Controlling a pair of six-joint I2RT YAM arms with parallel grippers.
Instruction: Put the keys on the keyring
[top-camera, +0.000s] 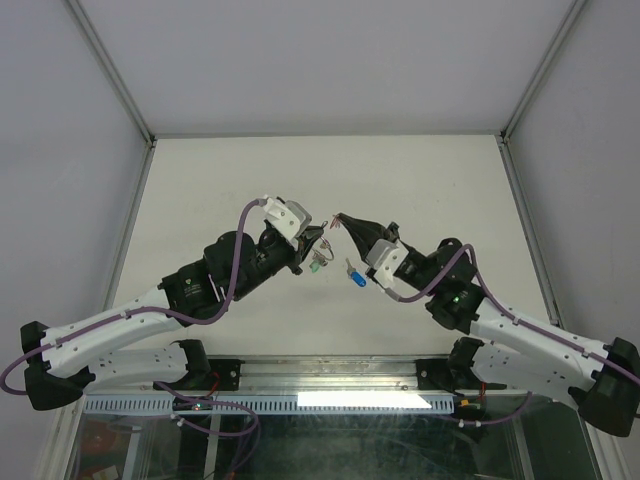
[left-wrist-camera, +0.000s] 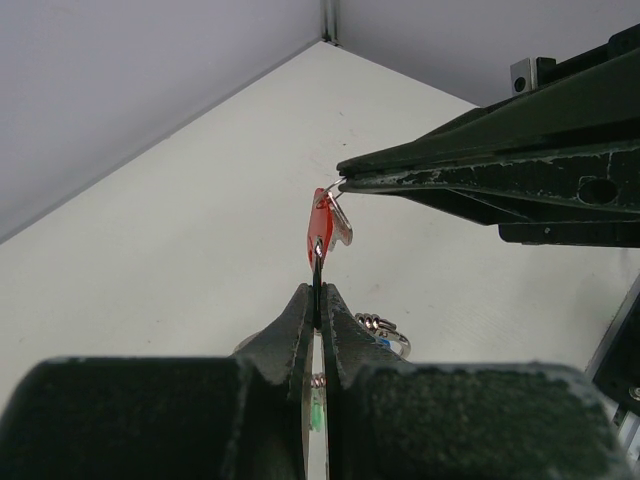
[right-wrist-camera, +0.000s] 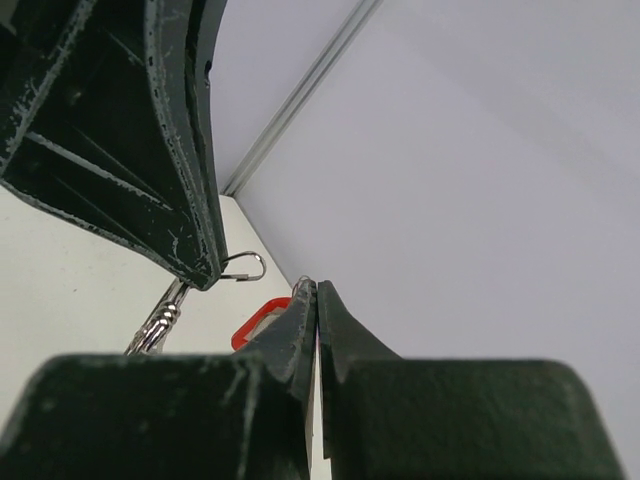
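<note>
In the left wrist view, my left gripper is shut on the keyring's thin wire, whose looped end juts out past the fingertips. The keyring's coiled part (left-wrist-camera: 374, 323) hangs below, with a green key (top-camera: 318, 262) by it. My right gripper (top-camera: 338, 216) is shut on a thin wire loop of the red key (left-wrist-camera: 318, 222), which hangs at its tips with a metal blade. In the right wrist view, the red key (right-wrist-camera: 261, 318) is beside the wire end, with a gap between them. A blue key (top-camera: 357, 277) appears below the grippers.
The white table (top-camera: 240, 165) is bare behind both arms. Grey walls (top-camera: 330, 65) enclose it at the back and sides. Both grippers' tips are very close together near the table's middle.
</note>
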